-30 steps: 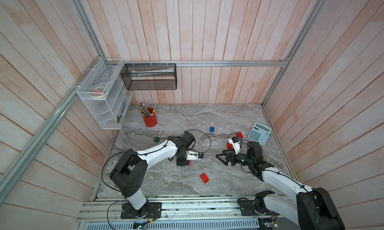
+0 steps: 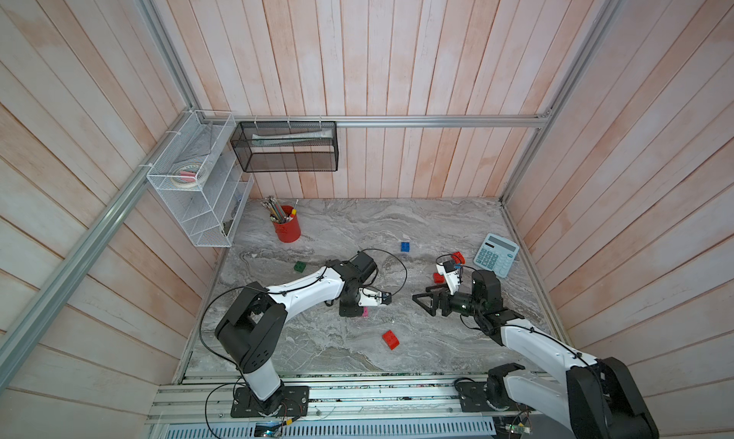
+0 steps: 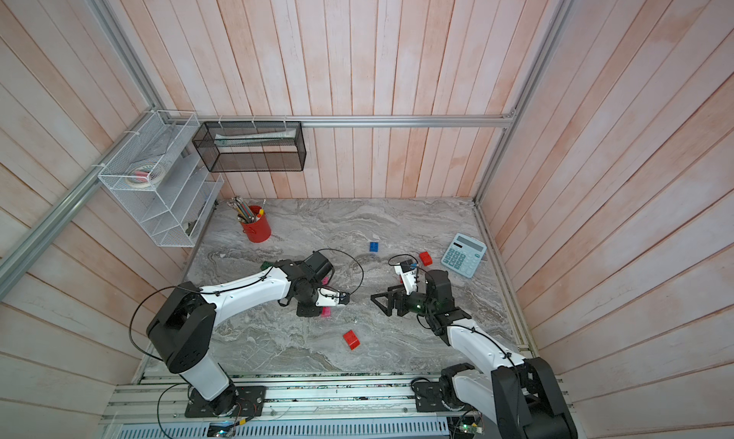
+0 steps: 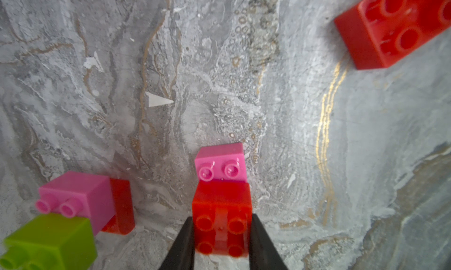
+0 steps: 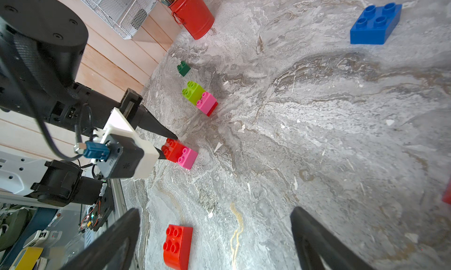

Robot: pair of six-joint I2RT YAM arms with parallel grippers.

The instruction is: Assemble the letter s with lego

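In the left wrist view my left gripper is shut on a red brick [image 4: 221, 197], one finger on each side. A pink brick [image 4: 220, 159] sits right against its far end. To their left stands another group: a lime brick [image 4: 54, 239] and a pink brick [image 4: 82, 194] with a red brick [image 4: 122, 206] partly hidden beneath or behind. A loose red brick [image 4: 394, 23] lies apart at upper right. My right gripper is open, with nothing between its fingers, well to the right of the left gripper.
A blue brick [image 5: 373, 25] lies toward the back, and a dark green one [image 5: 183, 68] at far left. Red bricks [image 2: 457, 257] lie beside the right gripper, near a calculator [image 2: 497, 254]. A red pencil cup [image 2: 286, 226] stands back left. Mid-table is taken up by the two grippers, with the loose red brick just in front of them.
My left arm and gripper have shifted slightly to the right, and the pink brick at the gripper has moved a little with them. The right arm stays still.
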